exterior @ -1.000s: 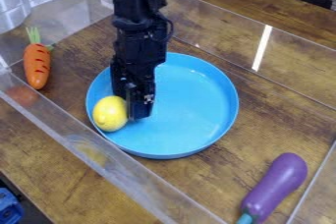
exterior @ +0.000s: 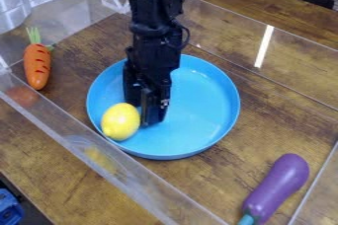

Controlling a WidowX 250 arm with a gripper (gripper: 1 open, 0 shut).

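My black gripper (exterior: 142,106) reaches down from the top into a blue plate (exterior: 199,120). Its tip is low over the left part of the plate, right beside a yellow object (exterior: 122,120), possibly a lemon, lying there. The fingers are dark and overlap one another, so whether they are open or shut is unclear.
An orange carrot (exterior: 39,65) lies on the wooden table at the upper left. A purple eggplant (exterior: 278,185) lies at the lower right. A clear rail runs diagonally along the lower left. The table's right side is mostly clear.
My gripper has shifted slightly right, and more of the yellow object shows. That object sits a little further right and lower than before.
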